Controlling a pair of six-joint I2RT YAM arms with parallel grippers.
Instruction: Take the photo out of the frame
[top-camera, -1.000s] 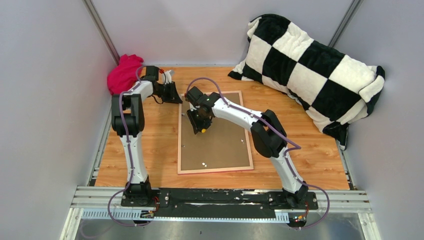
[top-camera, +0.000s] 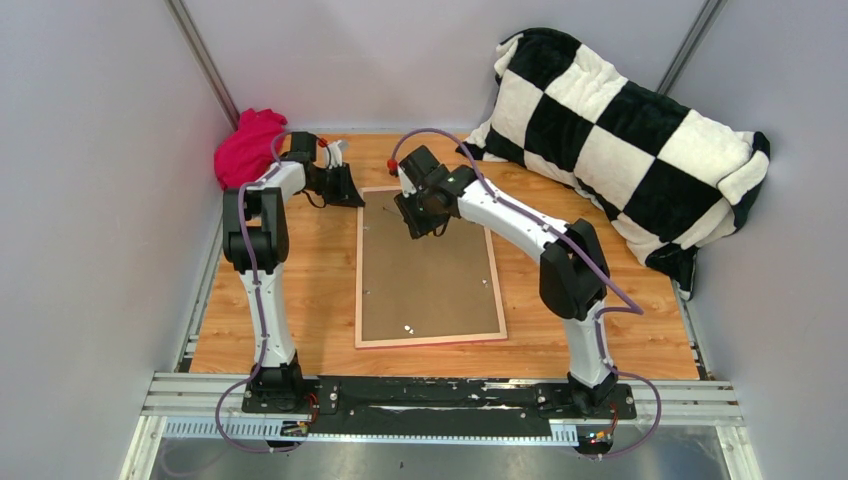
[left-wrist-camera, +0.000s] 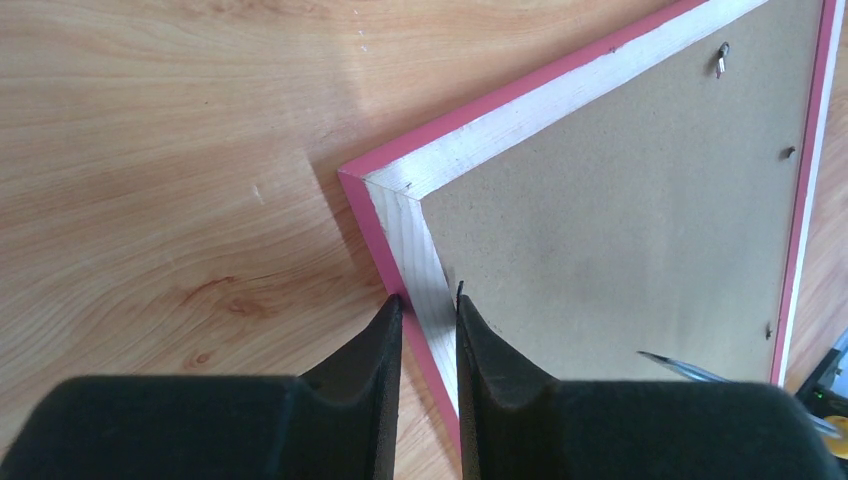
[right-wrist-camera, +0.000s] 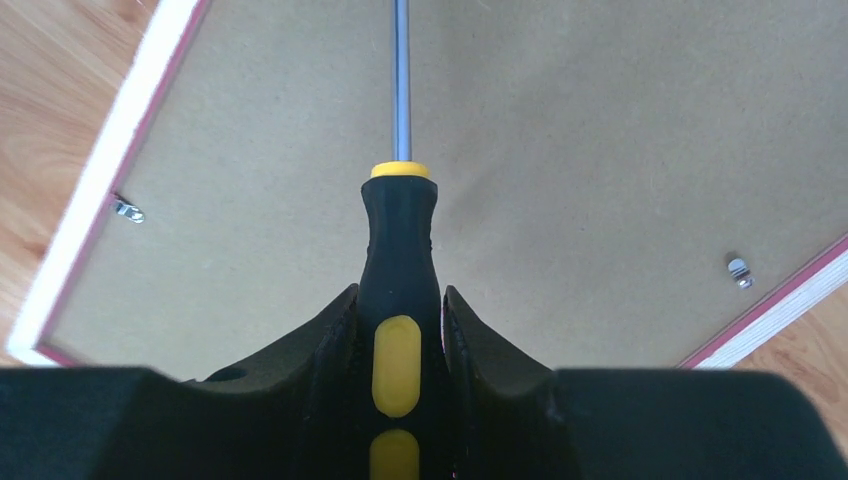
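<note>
The picture frame (top-camera: 428, 290), pink and pale wood with a brown backing board, lies back-up on the table, small metal tabs (left-wrist-camera: 720, 60) near its edges. My left gripper is shut on the frame's side near a corner. My right gripper is shut on a screwdriver (right-wrist-camera: 400, 230) with a black and yellow handle and steel shaft, held over the board. In the left wrist view its shaft (left-wrist-camera: 680, 365) shows at the lower right, above the board.
A checkered pillow (top-camera: 620, 140) lies along the back right, and a red cloth bundle (top-camera: 245, 150) at the back left. The wooden table (top-camera: 610, 340) is clear to the right and left of the frame.
My right gripper has moved back and to the right, carrying the screwdriver away from the frame's left side. The left arm and frame have not visibly moved.
</note>
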